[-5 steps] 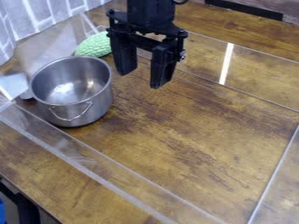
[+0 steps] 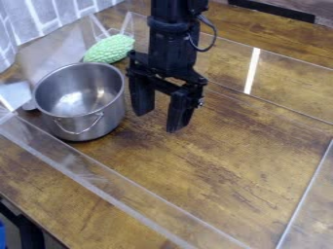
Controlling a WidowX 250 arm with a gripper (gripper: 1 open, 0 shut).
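Note:
The black gripper (image 2: 163,110) points down over the wooden table, to the right of a steel pot (image 2: 78,89). Its two fingers stand apart with no object visible between them. The tips are low, close to the table surface; whether they touch it is hard to tell.
A green corn-like object (image 2: 108,49) lies behind the pot. A white object (image 2: 15,95) sits at the left edge by the pot. The table (image 2: 235,175) is clear to the right and in front, with transparent strips along its borders.
The gripper has moved downward toward the table over the last second, its fingers still apart. The pot and green object look unmoved.

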